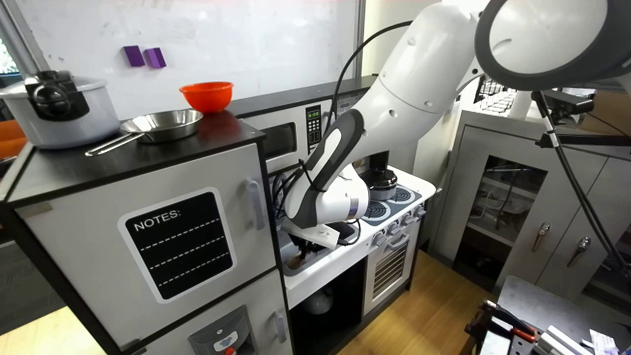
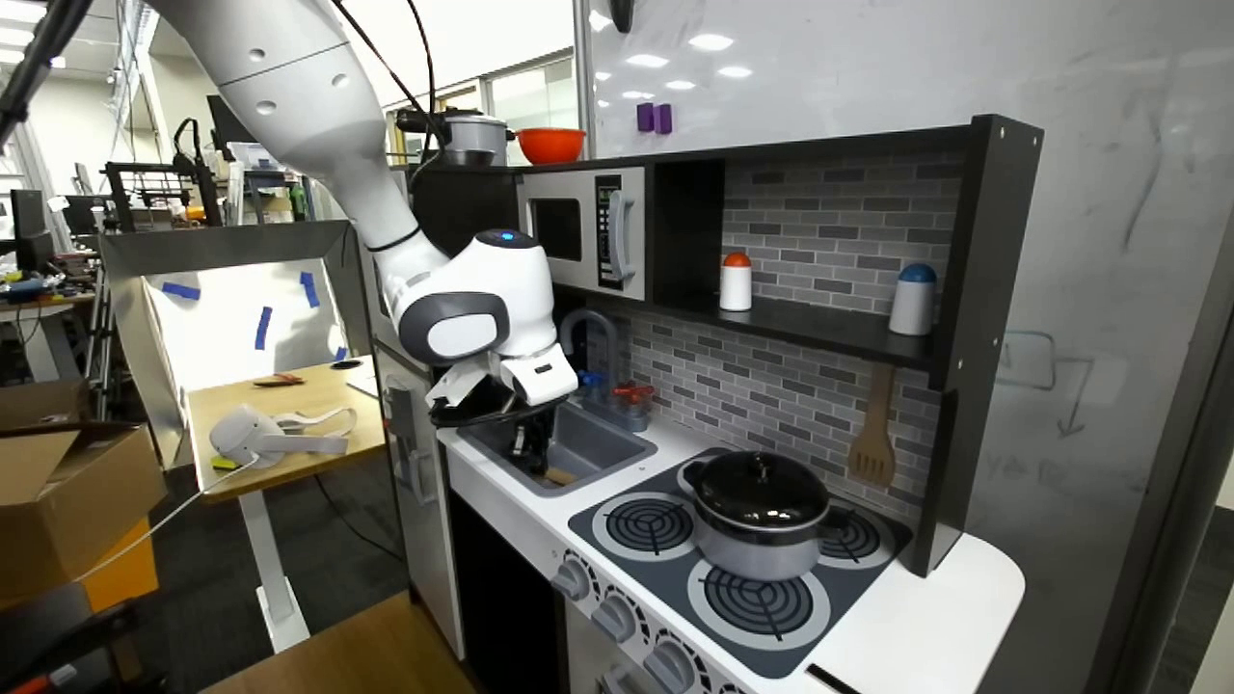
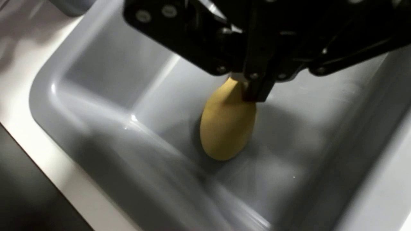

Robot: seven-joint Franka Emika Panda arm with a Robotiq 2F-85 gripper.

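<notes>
A yellow-tan spoon-like utensil (image 3: 227, 125) rests in the grey sink (image 3: 154, 96), its rounded head showing in the wrist view. Its other end disappears beneath my gripper. The fingers are shut and overlap the narrow end of the head in that view. No part of the utensil shows clearly between them, and whether they touch it is hard to see. In exterior view 2 the gripper (image 2: 532, 451) reaches down into the basin, with a bit of the tan utensil (image 2: 560, 475) visible beside it.
Sink walls surround the gripper closely. A faucet (image 2: 602, 347) stands behind the basin. To its right is the stove, carrying a lidded pot (image 2: 758, 515). A tall fridge cabinet (image 1: 148, 236) borders the sink on the other side.
</notes>
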